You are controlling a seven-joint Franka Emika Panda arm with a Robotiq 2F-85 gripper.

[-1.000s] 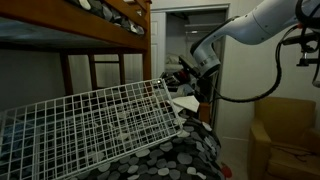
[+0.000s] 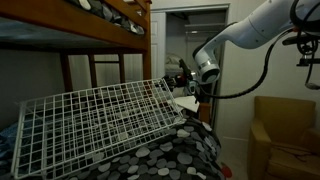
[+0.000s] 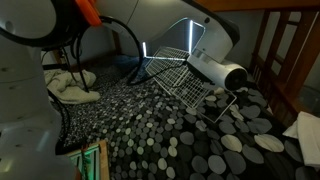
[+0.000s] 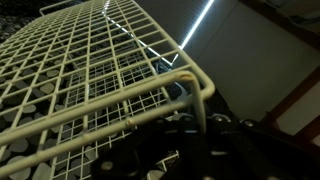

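A white wire rack (image 2: pixel 92 128) stands tilted over the bed in exterior view 1. Its upper right corner meets my gripper (image 2: pixel 174 80). In the wrist view, the rack's rounded corner (image 4: pixel 192 76) bends down into the dark gripper, which is shut on the thin wire there; the fingertips themselves are hard to make out in the dark. Exterior view 2 shows the wire rack (image 3: pixel 195 80) partly behind the arm, slanting above the bedspread.
A dark bedspread (image 3: pixel 160 135) with grey round spots lies below the rack. The bunk's wooden post (image 2: pixel 157 40) and upper bunk (image 2: pixel 60 38) are close by. An orange-brown armchair (image 2: pixel 283 140) sits at the right, and white cloth (image 3: pixel 72 88) lies at the bed's far side.
The rack's far left end has swung rightward and up a little, coming fully into exterior view 1. The corner at my gripper stays nearly in place, and the arm has shifted only slightly.
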